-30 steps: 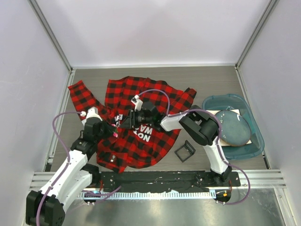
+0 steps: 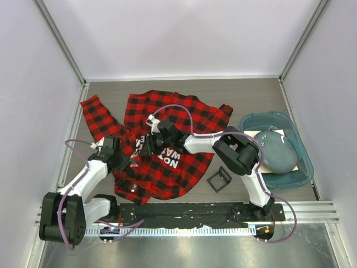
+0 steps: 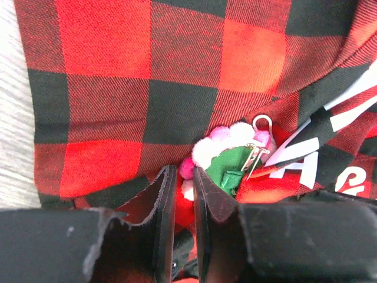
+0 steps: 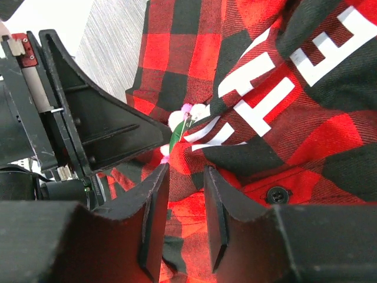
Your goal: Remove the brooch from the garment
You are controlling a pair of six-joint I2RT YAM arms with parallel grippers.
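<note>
The brooch (image 3: 232,156) is green with pink and white pompoms along its edge, and a silver pin clasp (image 3: 256,156) shows on its upturned face. It lies against the red-and-black checked garment (image 2: 181,123); whether the pin is still through the cloth cannot be told. My left gripper is nearly closed on the pompom edge of the brooch, seen beside a black finger (image 4: 126,132) in the right wrist view. To the right, my right gripper stands part open over a fold of the garment, its fingers apart.
White lettering (image 4: 262,109) crosses the garment's folds near the brooch, and a dark button (image 4: 277,195) sits lower. A blue-green bin (image 2: 304,173) stands at the right, with a small black frame (image 2: 219,179) on the table before it. Both grippers are close together.
My left gripper drew back to the brooch's left edge. The right gripper has shifted slightly left.
</note>
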